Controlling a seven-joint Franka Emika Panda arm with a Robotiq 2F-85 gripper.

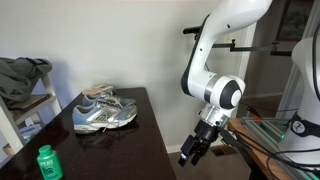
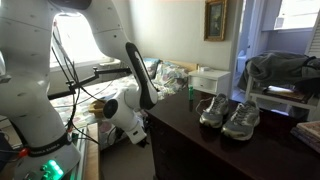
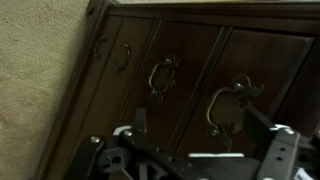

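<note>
My gripper is open, its two fingers far apart and nothing between them. In the wrist view it faces the dark wooden drawer fronts (image 3: 195, 90) of a chest. One curved brass handle (image 3: 162, 76) lies ahead of the fingers, and a larger brass handle (image 3: 228, 106) is nearer the right finger. I see no contact with either handle. Exterior view 1 has the gripper (image 1: 190, 154) low, beside the right edge of the dark chest top (image 1: 120, 155). The drawer fronts are hidden there.
Grey-blue sneakers (image 1: 104, 112) and a green bottle (image 1: 49, 162) stand on the chest top. A wooden table edge (image 1: 255, 152) lies close to the arm on the right. Beige carpet (image 3: 35, 65) shows left of the chest in the wrist view.
</note>
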